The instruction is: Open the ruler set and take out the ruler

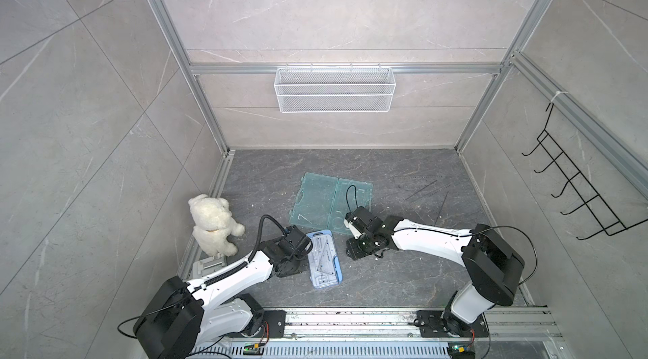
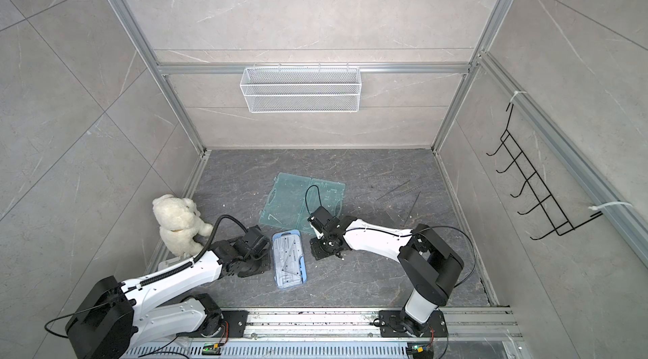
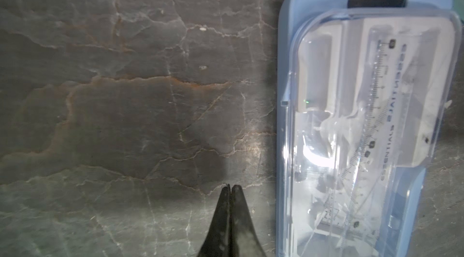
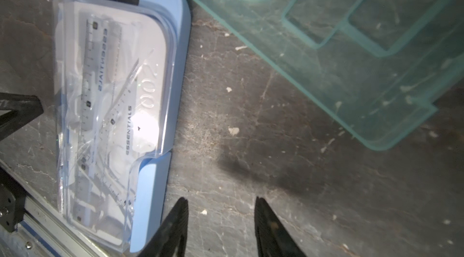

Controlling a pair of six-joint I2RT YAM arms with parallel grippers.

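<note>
A blue case with a clear lid, the ruler set [image 1: 324, 259], lies flat on the floor between my two grippers. The clear lid [image 4: 159, 49] covers it, shifted a little from the blue base. Through the plastic I can see a clear ruler [image 3: 379, 92] and other transparent drawing tools. My left gripper is shut with nothing visible between its fingers, beside the case on its left. On the case's right, clear of it, my right gripper stands part open over bare floor, its fingers apart and empty.
A teal transparent tray [image 1: 317, 202] lies just behind the case. A white teddy bear [image 1: 214, 224] sits at the left wall. Bare floor [image 1: 411, 278] stretches out on the right. A wire basket [image 1: 334, 88] hangs on the back wall.
</note>
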